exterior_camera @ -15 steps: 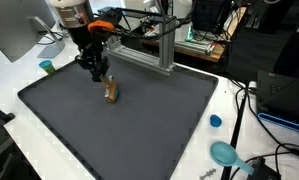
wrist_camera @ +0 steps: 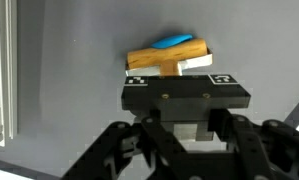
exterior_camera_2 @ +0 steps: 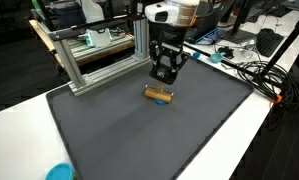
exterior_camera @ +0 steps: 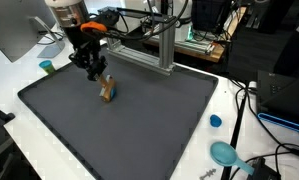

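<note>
A wooden block-like piece (wrist_camera: pixel 181 54) with a light-coloured edge, perhaps a toy hammer head, shows in the wrist view just beyond my gripper. A short wooden stem (wrist_camera: pixel 170 69) runs from it to between the fingers, and the gripper is shut on that stem. Something blue (wrist_camera: pixel 171 42) shows along the piece's far side. In exterior view 2 the wooden piece (exterior_camera_2: pixel 158 95) hangs just below my gripper (exterior_camera_2: pixel 162 82), low over the grey mat; whether it touches the mat I cannot tell. In exterior view 1 the piece (exterior_camera: pixel 107 88) looks tilted.
The dark grey mat (exterior_camera: pixel 139 135) is mostly clear around the piece. A metal rail frame (exterior_camera: pixel 167 45) stands at its far side. A small blue cup (exterior_camera: pixel 215 121) and a teal scoop-like thing (exterior_camera: pixel 227 156) lie off the mat. Cables run past its right side.
In exterior view 1 my gripper and the wooden piece have shifted slightly left, and the piece has turned a little. The rest has stayed in place.
</note>
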